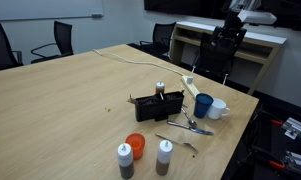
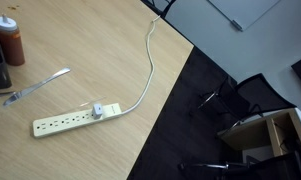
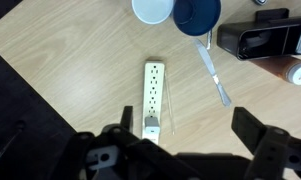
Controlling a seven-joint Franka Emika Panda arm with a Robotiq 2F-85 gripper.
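Observation:
In the wrist view my gripper stands open above the table, with nothing held between its fingers. Below it, near the left finger (image 3: 120,126), lies a white power strip (image 3: 153,92) with a small white plug (image 3: 151,124) at its near end. The second exterior view shows the same strip (image 2: 65,124), its plug and a pale cord (image 2: 150,65) running off toward the table's far corner. From the first exterior view, my gripper (image 1: 224,46) hangs high over the far edge of the table, roughly above the strip (image 1: 187,87).
A blue cup (image 1: 203,106) and white cup (image 1: 219,109) stand near the strip. Close by are a black box (image 1: 158,106), a knife (image 3: 212,70) and a bottle (image 3: 290,69). An orange bowl (image 1: 137,146) and two bottles stand nearer. The table's left side is clear.

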